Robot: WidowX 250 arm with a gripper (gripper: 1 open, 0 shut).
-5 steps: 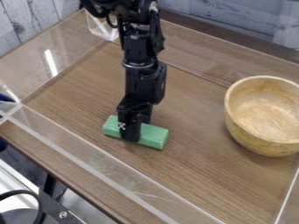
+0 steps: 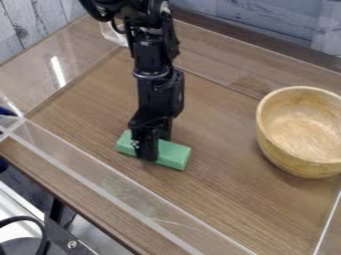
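My gripper (image 2: 147, 141), at the end of the black arm reaching down from the top, is low over a green rectangular block (image 2: 170, 155) lying on the wooden table (image 2: 173, 209). Its dark fingers are shut on the block's middle-left part, hiding some of it.
A large pale tan bowl (image 2: 300, 129) stands at the right edge of the table. The left and front parts of the wooden surface are clear. A dark cable and a white area are at the lower left corner, off the table.
The block and the gripper have shifted very slightly to the left, with small changes in the arm's pose. Little else differs.
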